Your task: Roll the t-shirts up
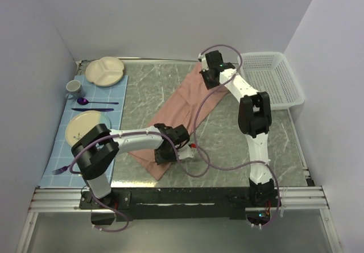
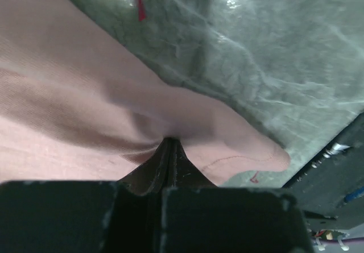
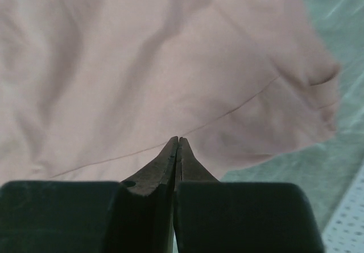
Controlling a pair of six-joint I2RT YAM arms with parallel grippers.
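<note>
A pink t-shirt (image 1: 177,106) lies as a long strip running diagonally over the grey marbled table. At its near end my left gripper is shut, tips against the fabric; a crease runs up to them, but whether any cloth is pinched is not visible. Over the far end, my right gripper is shut with nothing showing between its fingers. A seam of the shirt (image 3: 170,88) passes by those tips in the right wrist view. From above, the arms hide parts of both ends.
A white basket (image 1: 289,100) stands at the back right, close to the right arm. On the left, a blue mat (image 1: 116,88) carries plates, a mug (image 1: 74,88) and cutlery. Bare table (image 1: 227,145) lies between the arms.
</note>
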